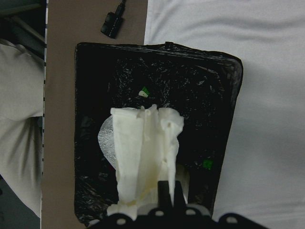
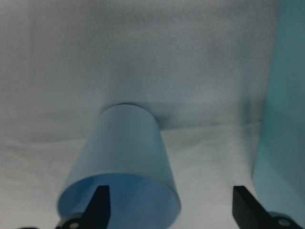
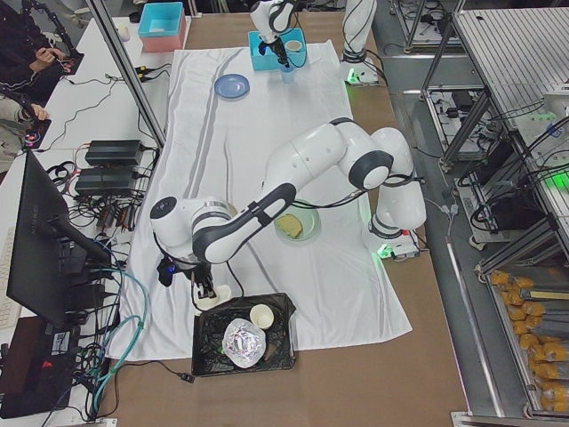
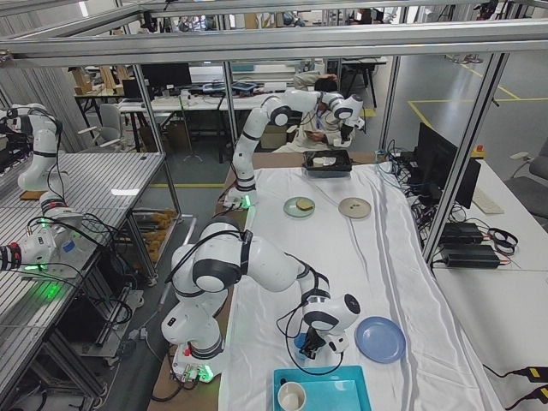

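Observation:
My left gripper is shut on a crumpled white tissue (image 1: 143, 148), held over a black bin-lined tray (image 1: 190, 76) in the left wrist view; a foil-covered item (image 3: 243, 343) and a white cup (image 3: 261, 316) lie in that tray. My right gripper is open astride the rim of a blue cup (image 2: 126, 148), which stands upright on the white cloth beside the light blue bin (image 2: 281, 114); nothing shows gripped between its fingers.
A green plate (image 4: 300, 211) with a yellow sponge-like item and a beige plate (image 4: 354, 207) sit mid-table. A blue plate (image 4: 379, 339) lies near the blue bin. A monitor and cables line one side.

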